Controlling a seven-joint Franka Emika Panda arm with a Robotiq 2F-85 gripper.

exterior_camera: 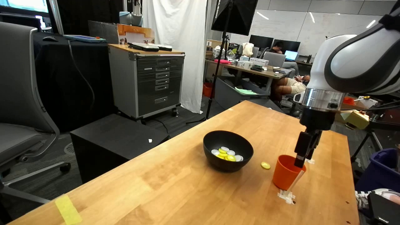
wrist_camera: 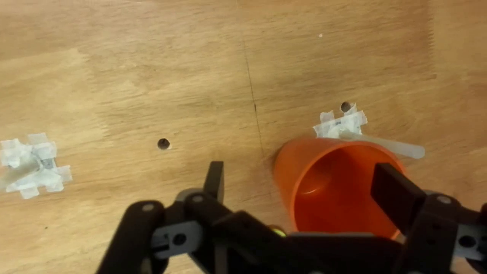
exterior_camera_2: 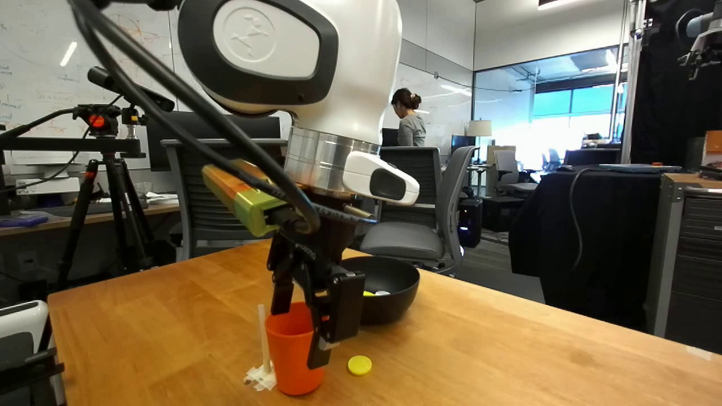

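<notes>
An orange cup (exterior_camera: 283, 175) stands on the wooden table beside a taped-down pale stick (exterior_camera_2: 263, 341). My gripper is open, its fingers straddling one side of the cup's wall. In the wrist view, one finger (wrist_camera: 393, 194) lies over the cup's mouth and the other (wrist_camera: 214, 180) is outside, above bare table. From exterior view 2, the outer finger (exterior_camera_2: 343, 308) reaches down along the cup's side. A black bowl (exterior_camera: 212, 159) holds several yellow and white discs (exterior_camera: 226, 153). One yellow disc (exterior_camera: 265, 165) lies on the table between bowl and cup.
A second taped patch (wrist_camera: 32, 166) with a stick base is on the table, away from the cup. Wide bare table (exterior_camera: 150, 187) extends left of the bowl in exterior view 1. A yellow tape strip (exterior_camera: 68, 210) marks the near corner.
</notes>
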